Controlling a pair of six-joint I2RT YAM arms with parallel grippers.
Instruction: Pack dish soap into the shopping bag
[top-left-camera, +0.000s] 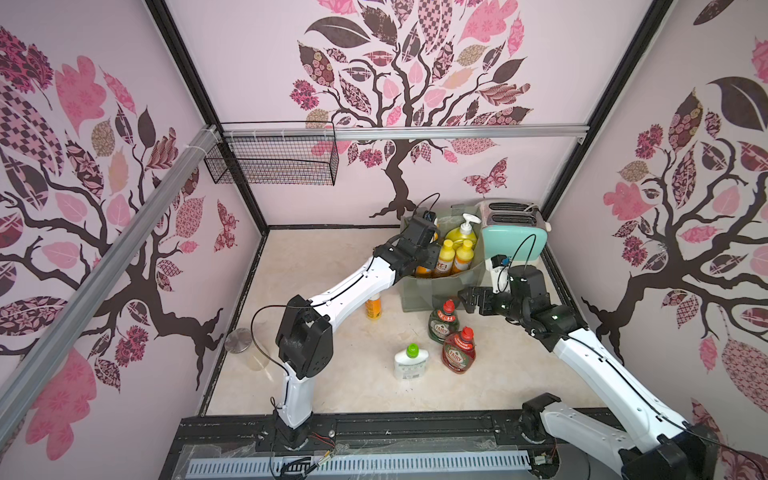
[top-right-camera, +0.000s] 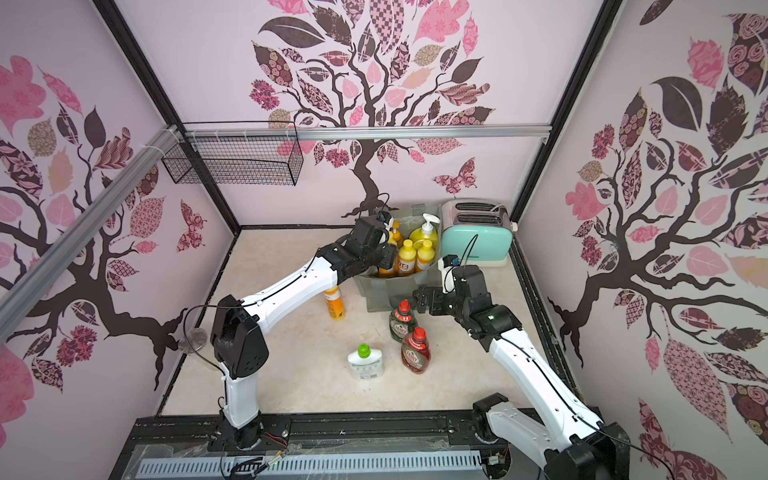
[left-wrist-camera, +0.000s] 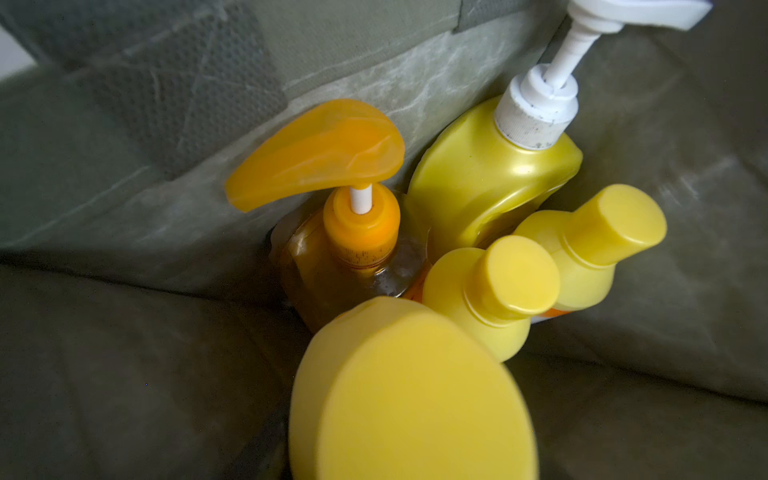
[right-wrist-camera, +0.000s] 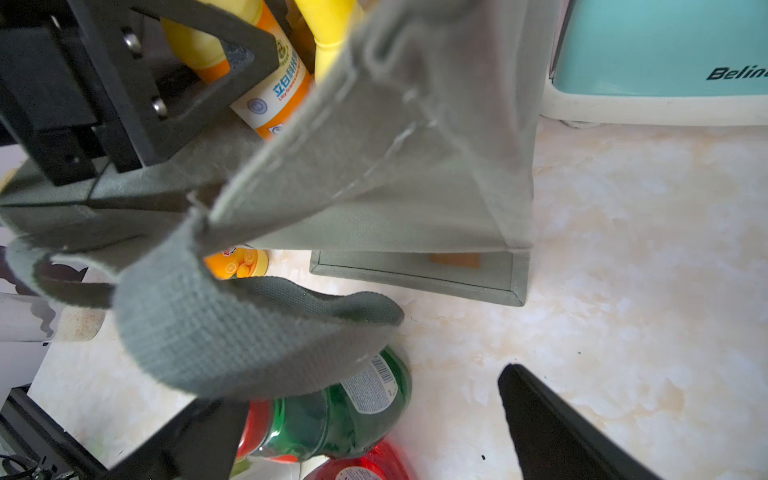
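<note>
An olive fabric bag (top-left-camera: 416, 296) holds several yellow and orange bottles, some with pumps, such as the white-pump bottle (left-wrist-camera: 488, 168). My left gripper (top-left-camera: 428, 252) is down in the bag, shut on a yellow bottle (left-wrist-camera: 416, 392) that fills the bottom of the left wrist view. My right gripper is open beside the bag's front right, a grey strap (right-wrist-camera: 224, 328) above its fingers. On the table before the bag stand a green bottle (top-left-camera: 443, 326), a red bottle (top-left-camera: 457, 353) and a white bottle with green cap (top-left-camera: 411, 364).
A mint toaster (top-left-camera: 512, 236) stands right of the bag. An orange bottle (top-left-camera: 373, 308) stands at its front left, a clear container (top-left-camera: 240, 344) at far left. A wire basket (top-left-camera: 272, 160) hangs high at back left. The table's left part is mostly clear.
</note>
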